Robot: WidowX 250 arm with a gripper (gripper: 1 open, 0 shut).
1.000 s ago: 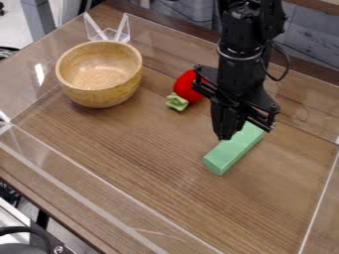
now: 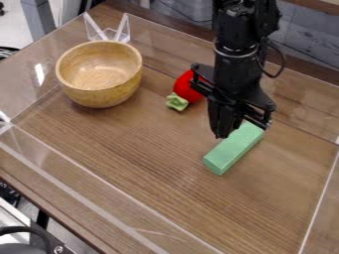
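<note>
The black robot arm hangs from the top centre, its gripper (image 2: 225,127) low over the table beside a mint-green bar (image 2: 233,151), which lies diagonally right of the middle. The fingertips are dark and small, so whether anything is between them is hard to see; the gripper looks shut. Behind the arm, a red round object (image 2: 188,84) is partly hidden, with a small green item (image 2: 177,101) just in front of it.
A tan bowl (image 2: 99,89) sits at the upper left. The wooden table (image 2: 133,189) is clear across the front and lower left. Its left edge borders a floor with cables.
</note>
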